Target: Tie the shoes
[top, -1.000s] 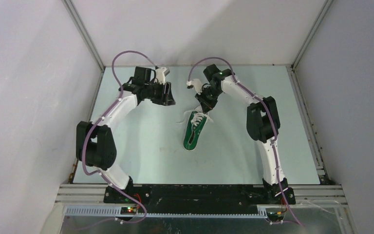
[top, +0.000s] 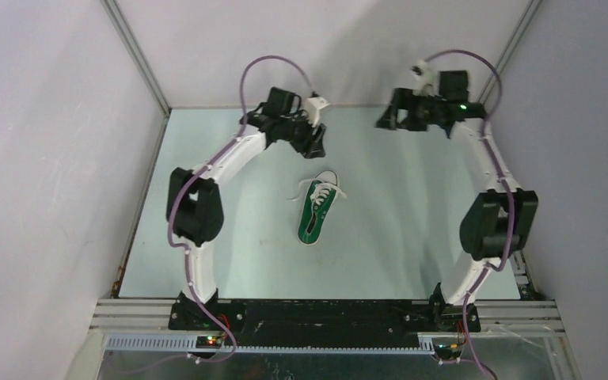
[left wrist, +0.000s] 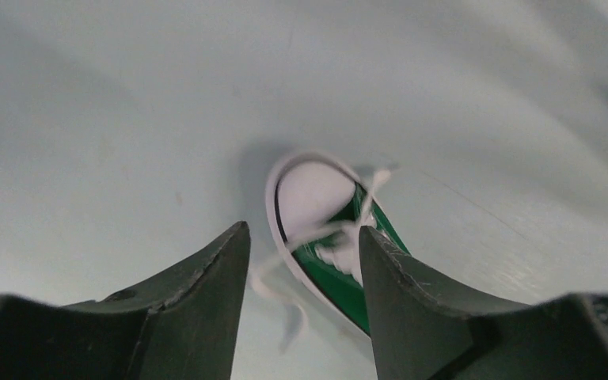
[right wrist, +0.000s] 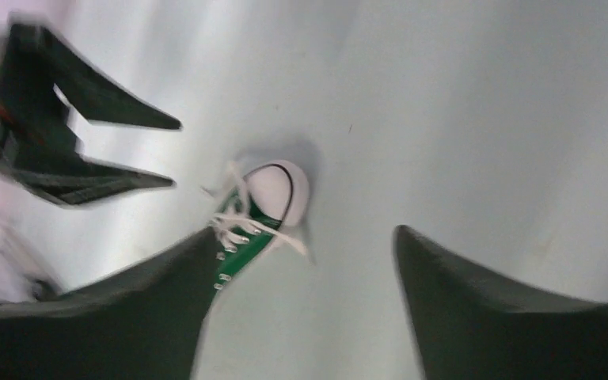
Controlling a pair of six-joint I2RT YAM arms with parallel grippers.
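Observation:
A green sneaker (top: 312, 214) with white toe cap and loose white laces (top: 324, 190) lies near the table's middle, toe away from me. My left gripper (top: 312, 149) is open just behind the toe, above it; in the left wrist view the shoe (left wrist: 340, 281) shows blurred beyond its fingers. My right gripper (top: 388, 119) is up at the back right, blurred, its fingers apart with nothing visible between them. The right wrist view shows the shoe (right wrist: 241, 255) below and the left gripper beside it.
The pale table (top: 261, 269) is otherwise bare around the shoe. Walls bound it at the back and sides, and a metal rail with electronics runs along the front.
My right gripper has swung from over the shoe's toe up to the back right. My left gripper has moved rightward toward the space above the toe. The shoe lies in the same place.

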